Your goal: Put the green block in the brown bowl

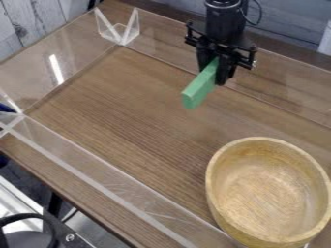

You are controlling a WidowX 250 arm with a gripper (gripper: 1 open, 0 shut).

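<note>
The green block [198,88] hangs tilted from my gripper [214,64] near the top middle of the camera view, its lower end pointing down and to the left. My gripper is shut on the block's upper end. A wide bowl [234,153], light brown in colour, stands at the lower right, well apart from the block. Its inside looks empty. How high the block is above the table is hard to judge.
A clear plastic piece [118,26] stands at the upper left. Transparent walls [91,170] run along the tray's left and front edges. Black robot parts [33,232] fill the lower left corner. The middle of the wooden floor [123,107] is bare.
</note>
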